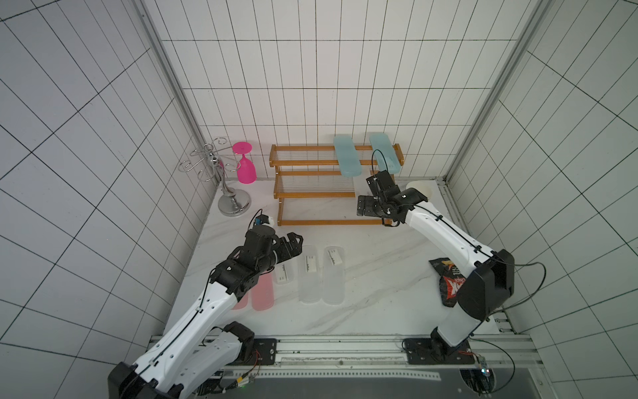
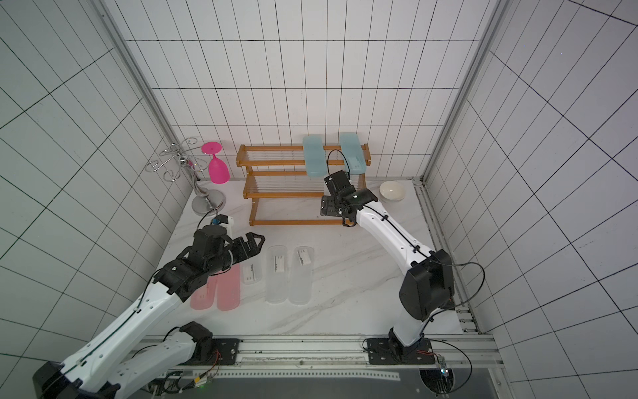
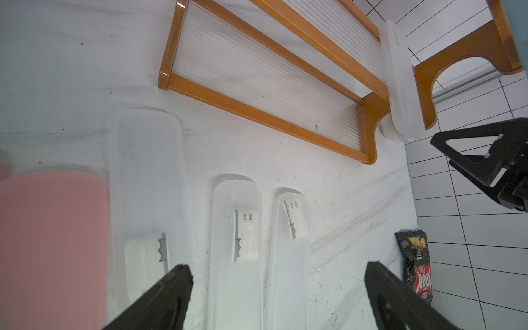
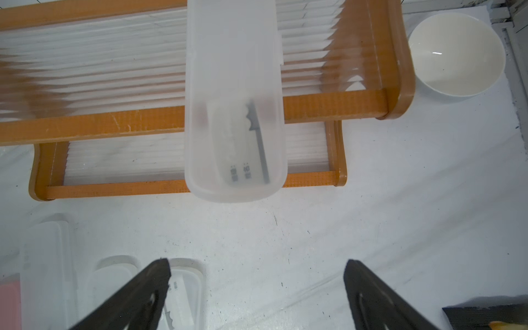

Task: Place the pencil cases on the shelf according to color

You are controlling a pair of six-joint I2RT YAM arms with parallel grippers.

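Observation:
On the middle tier of the wooden shelf (image 1: 305,195), a white translucent pencil case (image 4: 233,71) lies with its near end jutting past the front rail. My right gripper is open and clear of it, in front of the shelf. Two blue cases, one left (image 1: 347,156) and one right (image 1: 386,154), lie on the top tier. On the table are several white cases, among them a middle one (image 3: 236,286) and a right one (image 3: 290,264), and pink cases, one nearest (image 3: 52,247). My left gripper is open above them, holding nothing.
A metal stand (image 1: 232,199) with a pink goblet (image 1: 246,169) stands left of the shelf. To its right sits a white bowl (image 4: 456,54), and a black snack bag (image 3: 416,264) lies at the table's right. The table's centre right is bare.

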